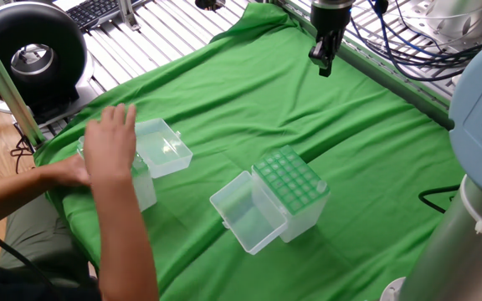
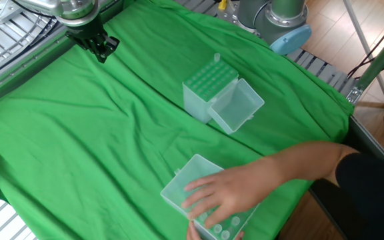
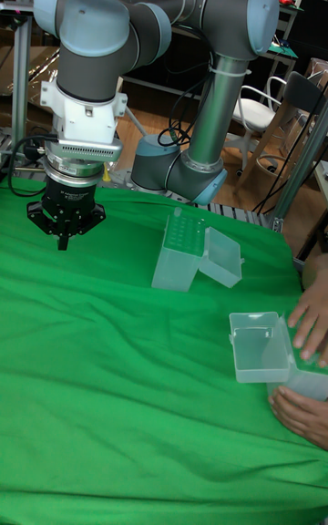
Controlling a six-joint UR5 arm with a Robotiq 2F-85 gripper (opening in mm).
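My gripper [image 3: 63, 238], black, hangs above the cloth near the far edge, well apart from both boxes. In exterior view 2 the gripper [image 2: 104, 52] is at the upper left. Its fingers are small and dark, and no held object shows. A translucent tube box [image 1: 304, 209] stands with its lid [image 1: 249, 213] folded open. Its green rack [image 1: 291, 180] has mostly empty holes, with one clear tube [image 2: 217, 58] at a corner. A second box [image 1: 145, 188] also has its lid [image 1: 164, 149] open. A person's hand [image 2: 229, 193] covers part of its rack, where several pale tube tops [image 2: 225, 234] show.
Wrinkled green cloth [image 1: 216, 96] covers the table, with a wide clear stretch between gripper and boxes. The person's arms [image 1: 128, 242] reach over the second box. Cables [image 1: 417, 50] lie along the far rail; the arm's base [image 3: 179, 175] stands behind the first box.
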